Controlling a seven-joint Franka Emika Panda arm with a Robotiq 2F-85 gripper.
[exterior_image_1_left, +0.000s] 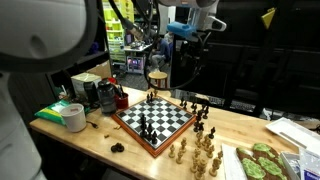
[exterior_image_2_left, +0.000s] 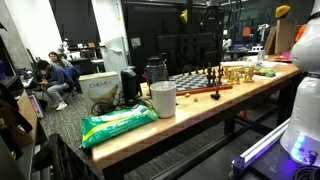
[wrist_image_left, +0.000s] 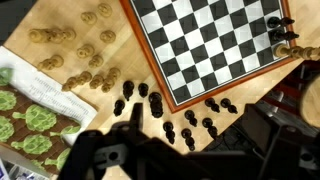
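Observation:
A brown-edged chessboard (exterior_image_1_left: 170, 116) with black and white squares lies on the wooden table, most of its squares bare. On its near-left part a cluster of dark chess pieces (exterior_image_1_left: 148, 131) stands, and light pieces (exterior_image_1_left: 153, 96) are near its far corner. More dark pieces (wrist_image_left: 156, 105) are on the table beside the board's edge. Several tan pieces (wrist_image_left: 105, 80) stand off the board, toward the right in exterior view 1. My gripper hangs high above the table, open, its dark fingers spread apart at the bottom of the wrist view with nothing held between them.
A tray of green shapes (exterior_image_1_left: 262, 163) lies at the right of the table. Along the left are a white mug (exterior_image_1_left: 74, 117), dark canisters (exterior_image_1_left: 107, 97) and a green packet (exterior_image_2_left: 118, 123). Bare tabletop shows behind the tan pieces.

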